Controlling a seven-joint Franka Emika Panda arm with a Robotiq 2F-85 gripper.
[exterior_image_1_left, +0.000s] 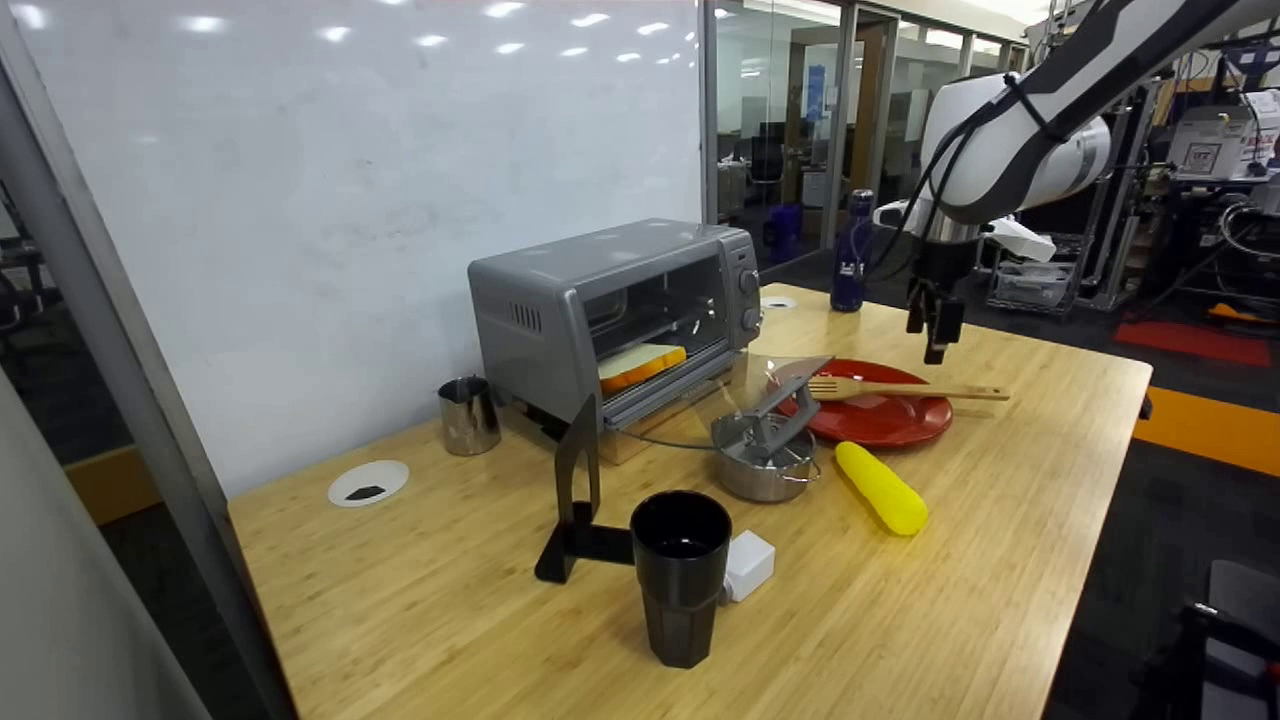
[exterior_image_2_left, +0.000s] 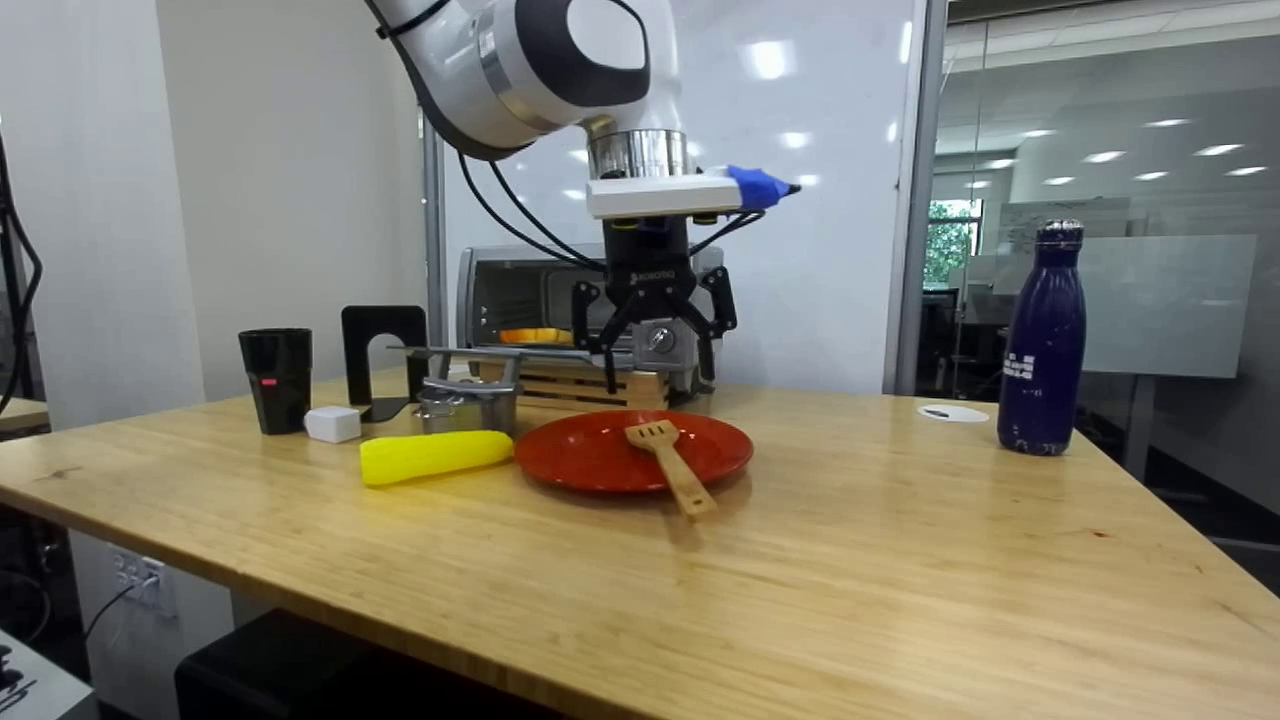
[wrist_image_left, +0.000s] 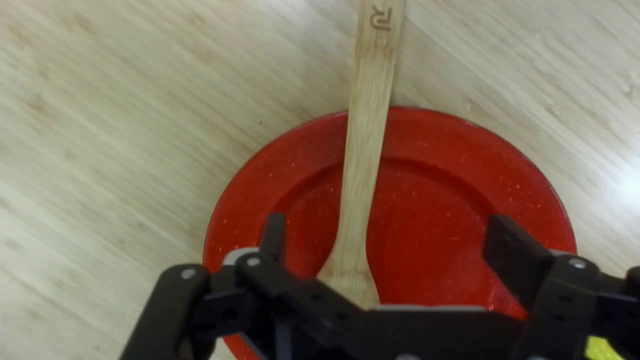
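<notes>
A wooden slotted spatula (exterior_image_2_left: 679, 470) rests across a red plate (exterior_image_2_left: 576, 451), its slotted head inside the plate and its handle reaching over the rim. From above, in the wrist view, the spatula (wrist_image_left: 363, 144) runs up and out of the frame over the plate (wrist_image_left: 438, 240); part of its head is hidden by my gripper. The fingers are wide apart and hold nothing. Exterior view 1 puts my open gripper (exterior_image_1_left: 932, 338) in the air above the spatula (exterior_image_1_left: 918, 389), clear of it.
An open toaster oven (exterior_image_1_left: 612, 288) with bread (exterior_image_1_left: 636, 364) stands behind. Near the plate are an open pot (exterior_image_1_left: 762, 472) and a yellow object (exterior_image_1_left: 882, 486). A black cup (exterior_image_1_left: 680, 576) and blue bottle (exterior_image_2_left: 1042, 342) stand farther off. The table's front right is clear.
</notes>
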